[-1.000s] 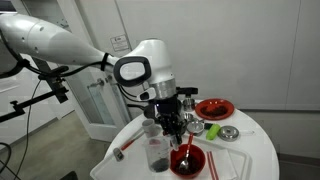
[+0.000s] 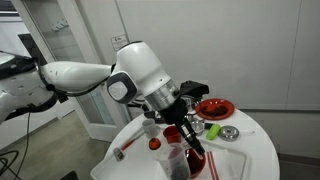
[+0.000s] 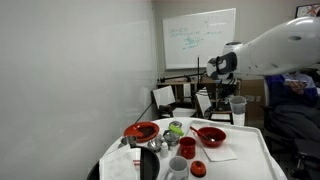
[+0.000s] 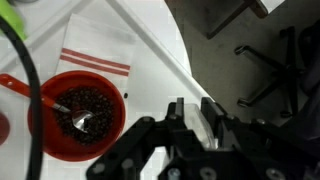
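My gripper is shut on a clear cup (image 3: 237, 106), held up over the right side of the tray in exterior view 2. In exterior view 1 the cup (image 2: 178, 160) is below the wrist, and dark pieces can be made out in it. A red bowl (image 4: 118, 112) lies to the left of my fingers in the wrist view. Dark small pieces (image 4: 92, 103) cover its bottom, and a spoon with a red handle (image 4: 18, 85) rests in it. Part of the bowl is hidden by the cup and the gripper in exterior view 1.
A white towel with red stripes (image 4: 96, 45) lies beside the bowl on the white tray (image 3: 250, 150). A small orange-red object (image 3: 198, 169), a metal mug (image 3: 178, 166) and a red plate (image 3: 141, 131) stand nearby. Chairs stand beyond the table edge.
The arm has swung toward the right in exterior view 1, carrying the cup from beside the bowl to in front of it. The bowl is now partly covered by the cup in exterior view 1.
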